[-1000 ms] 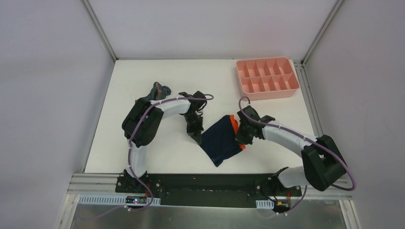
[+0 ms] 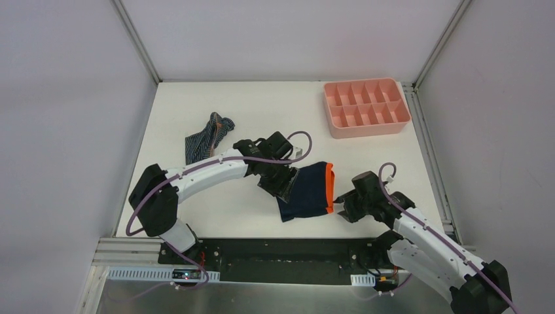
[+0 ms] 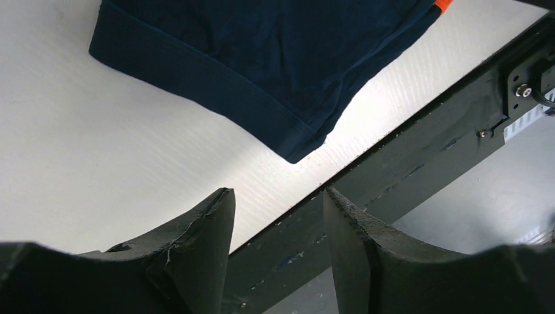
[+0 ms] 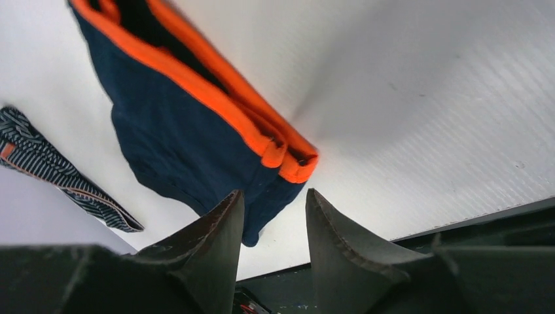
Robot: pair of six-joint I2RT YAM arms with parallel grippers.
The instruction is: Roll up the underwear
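The navy underwear (image 2: 309, 191) lies folded into a rough square on the white table, its orange waistband (image 2: 329, 188) along the right side. Over its left edge hovers my left gripper (image 2: 275, 191), fingers apart and empty; the left wrist view shows a navy corner (image 3: 294, 140) just beyond the fingertips. Beside the waistband's lower end is my right gripper (image 2: 338, 206), also open. In the right wrist view a navy edge shows past the left finger (image 4: 229, 219), with the orange waistband end (image 4: 298, 169) just ahead of the gap. Neither gripper holds cloth.
A pink divided box (image 2: 368, 108) stands at the back right. Dark striped cloth (image 2: 208, 138) lies at the back left, partly behind the left arm. The table's dark front rail (image 2: 285, 260) is close below the underwear. The back middle is clear.
The underwear has turned from a slant to nearly square with the table. Both grippers have since come toward the front edge, the right one also shifting rightward off the waistband.
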